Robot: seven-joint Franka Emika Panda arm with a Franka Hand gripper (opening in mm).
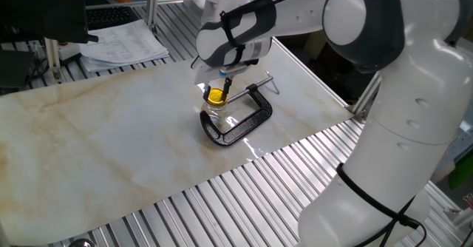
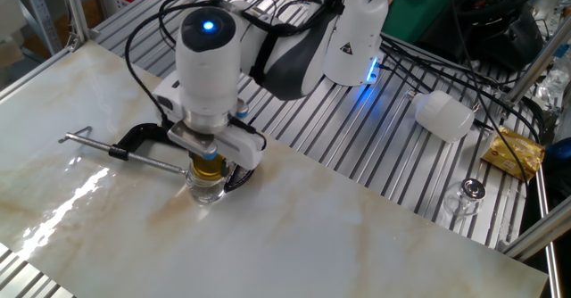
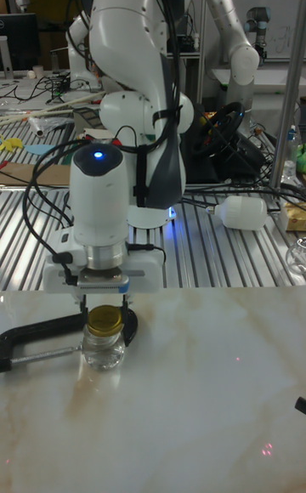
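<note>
A clear glass jar with a yellow-gold lid stands upright on the marble-patterned board. My gripper points straight down over it, one finger on each side of the lid. Whether the fingers press on the lid or stand slightly apart from it cannot be told. A black C-clamp lies flat on the board around the jar, its screw rod ending close to the glass. In exterior view 2 the hand hides much of the clamp's frame and most of the lid.
Marble-patterned board is bare over wide areas on both sides of the jar. On the slatted metal table beyond its edge are a white bulb-shaped object, a small glass jar and a gold packet. Papers lie behind.
</note>
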